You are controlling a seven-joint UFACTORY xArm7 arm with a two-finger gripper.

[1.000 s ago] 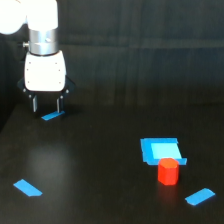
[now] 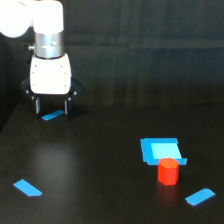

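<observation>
A small red block with a faceted top (image 2: 168, 173) stands on the dark table at the right. It sits at the front edge of a blue-bordered square (image 2: 149, 152) with a pale blue middle, overlapping its lower edge in this view. At the far left, well away from the block, my white gripper (image 2: 53, 104) points down with its dark fingers spread apart. Nothing shows held between them.
Strips of blue tape mark the table: one beneath the gripper, another blue strip (image 2: 27, 188) at front left, and a third blue strip (image 2: 200, 197) at front right. The middle of the dark table (image 2: 95, 165) is clear. A dark curtain (image 2: 140, 60) hangs behind.
My gripper has shifted slightly to the right, its fingers still apart. The red block and the blue square have not moved.
</observation>
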